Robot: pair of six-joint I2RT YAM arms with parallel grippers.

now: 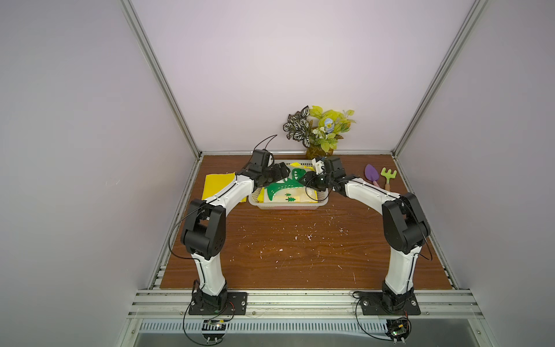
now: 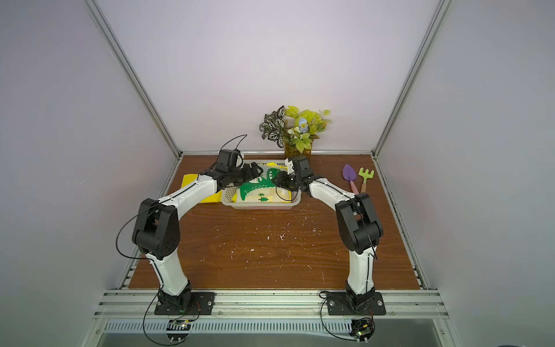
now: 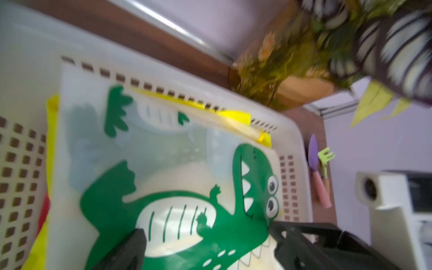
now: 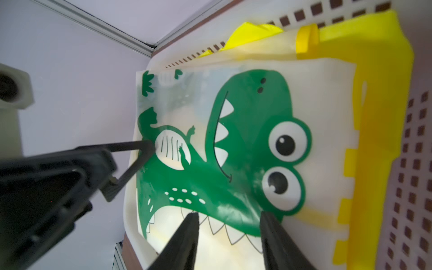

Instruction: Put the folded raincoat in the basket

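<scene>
The folded raincoat (image 1: pixel 290 195), pale with a green dinosaur print and yellow edging, lies flat inside the white perforated basket (image 1: pixel 288 206). Over its left part hangs my left gripper, fingers spread wide with only the print showing between them. My right gripper is also open, low over the dinosaur's chest at the raincoat's right side. Neither gripper holds anything. Whether the fingertips touch the raincoat cannot be made out. In both top views the arms cover parts of the raincoat's left and right sides.
Behind the basket stands a potted plant (image 1: pixel 323 130). A yellow folded item (image 1: pixel 218 184) lies left of the basket. A purple trowel (image 1: pixel 371 172) and a green fork (image 1: pixel 388 174) lie at the right. The front table is clear.
</scene>
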